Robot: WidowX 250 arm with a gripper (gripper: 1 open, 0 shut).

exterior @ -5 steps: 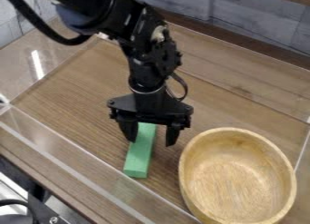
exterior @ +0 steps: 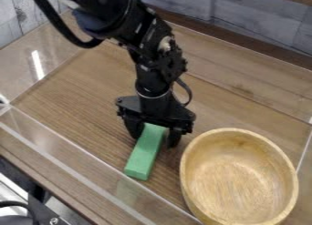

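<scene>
My black gripper [exterior: 153,124] is lowered over the top end of a green block [exterior: 144,158], which lies lengthwise on the wooden table [exterior: 73,101] just left of a large pale bowl [exterior: 239,178]. The fingertips sit at the block's upper end; whether they grip it is hard to tell, as the dark housing hides the contact.
The bowl fills the lower right. The table is bare to the left and behind the arm. Its left and front edges show, with dark cables at the lower left corner.
The gripper has shifted slightly and come down onto the block's upper end, its fingers looking closer together than before.
</scene>
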